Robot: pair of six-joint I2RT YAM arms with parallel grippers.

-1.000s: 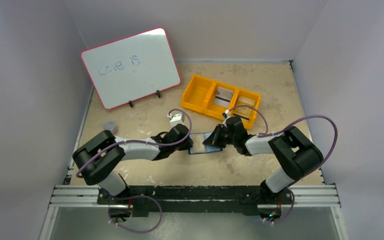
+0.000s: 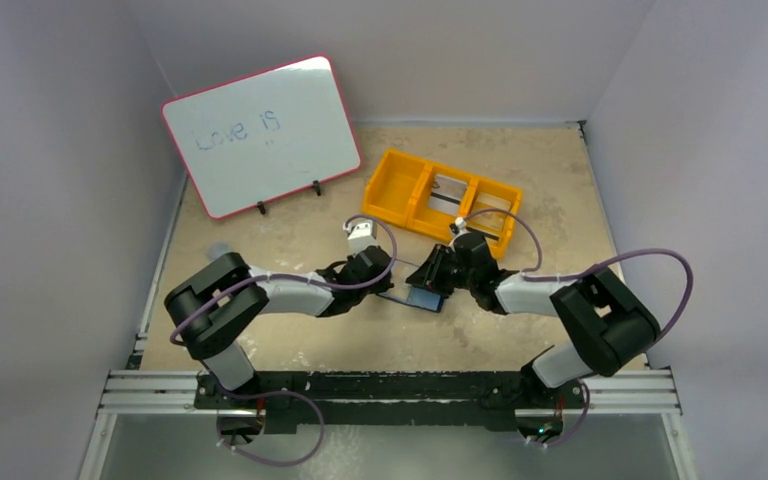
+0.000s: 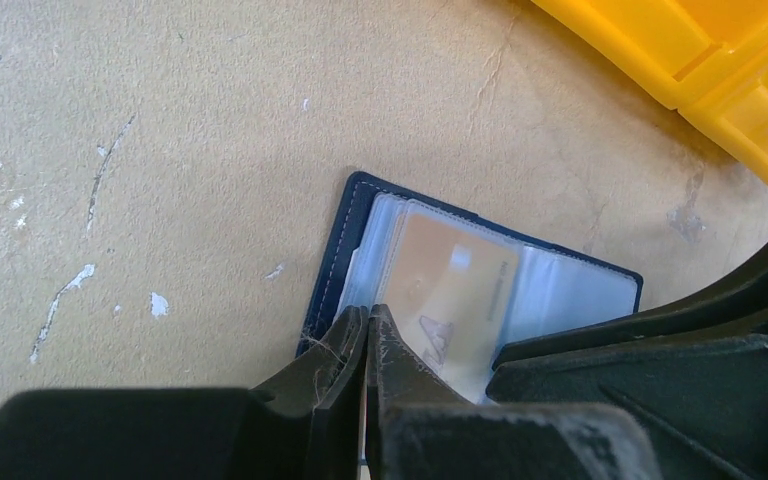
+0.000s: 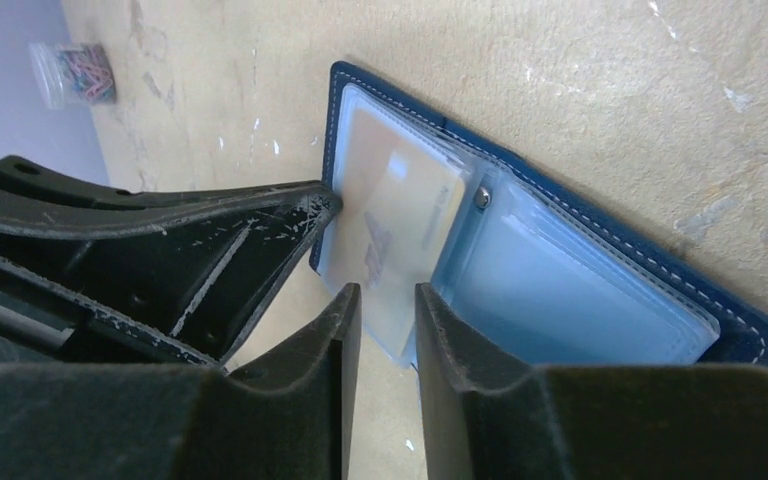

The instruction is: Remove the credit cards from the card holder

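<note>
The open dark-blue card holder [image 2: 423,299] lies on the table between my grippers, with clear sleeves and a pale card [image 3: 450,290] visible in its left half. My left gripper is shut, its tips at that half's outer edge, nothing visible between them. My right gripper stands open over the holder, its fingertips close to the card side and the middle fold.
An orange compartment tray [image 2: 395,185] lies behind the holder. A whiteboard [image 2: 260,130] stands at the back left, and a small clear container [image 4: 72,75] is at the left. The front table area is clear.
My left gripper has moved slightly right, and the right arm has shifted a little. The left gripper's fingers closed at the card holder's left edge but didn't get hold of it. The holder looks slightly turned, its right end now lower toward the front.
</note>
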